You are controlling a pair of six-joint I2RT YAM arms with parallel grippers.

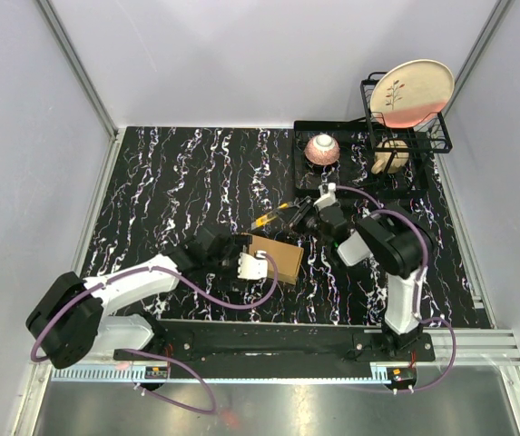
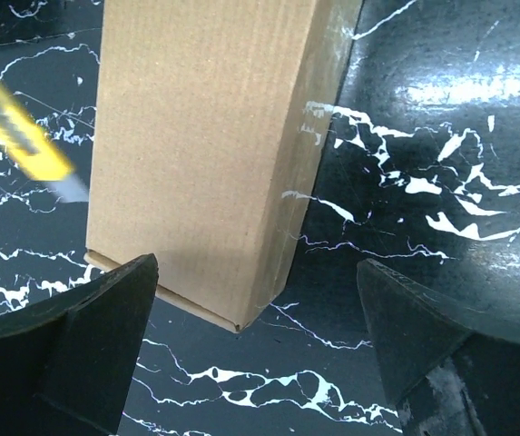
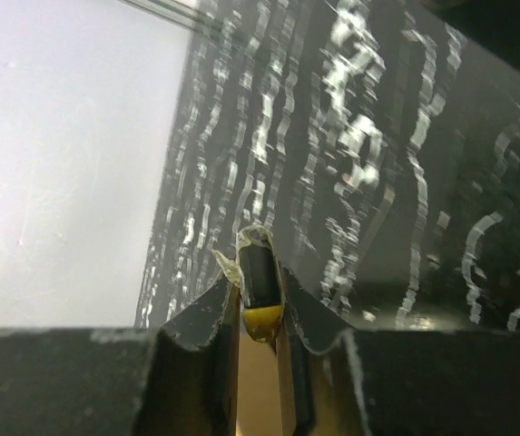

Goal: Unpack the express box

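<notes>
The closed brown cardboard box (image 1: 280, 258) lies on the dark marbled table, in front of the middle. My left gripper (image 1: 246, 247) is over its left part. In the left wrist view, the fingers (image 2: 87, 350) of that gripper stand wide open, with one end of the box (image 2: 191, 154) in the space ahead of them. A yellow utility knife (image 1: 267, 218) is held by my right gripper (image 1: 301, 213) just behind the box, pointing left. Its blurred yellow body and grey blade (image 2: 71, 189) show beside the box. Seen from the right wrist, the right gripper is shut on the knife's black and yellow handle (image 3: 261, 282).
A black dish rack (image 1: 359, 193) stands at the back right, holding a pink bowl (image 1: 322, 150) and a large plate (image 1: 414, 93). The table's back left (image 1: 187, 173) is clear. White walls close in the sides and back.
</notes>
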